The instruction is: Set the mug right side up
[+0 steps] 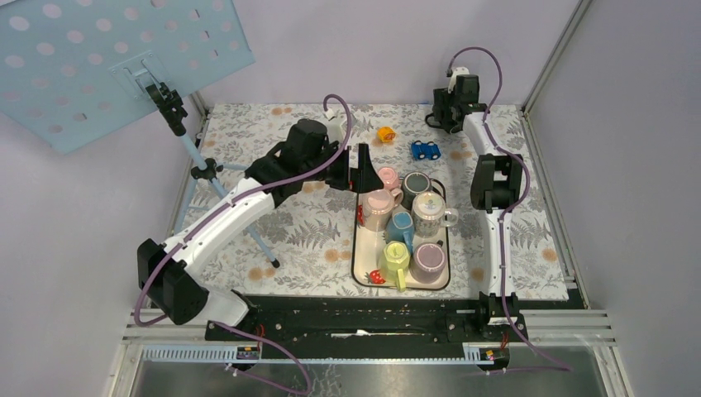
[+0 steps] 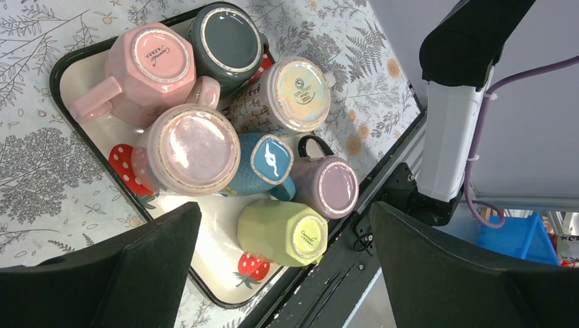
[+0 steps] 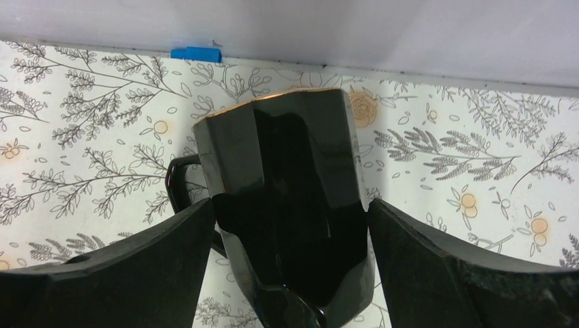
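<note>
A black faceted mug (image 3: 287, 157), its handle out to the left, fills the middle of the right wrist view on the patterned table near the back wall. My right gripper is open around it, one finger at each side; in the top view it hides most of the mug. My left gripper stands open above the tray (image 1: 356, 248) of mugs, which sit bottom-up or lie tilted: pink, dark, white, blue, purple (image 2: 338, 184) and green (image 2: 300, 236).
A yellow object (image 1: 385, 134) and a blue toy car (image 1: 425, 150) lie between the tray and back wall. A light-blue perforated board on a stand (image 1: 124, 50) occupies the upper left. The table left of the tray has free room.
</note>
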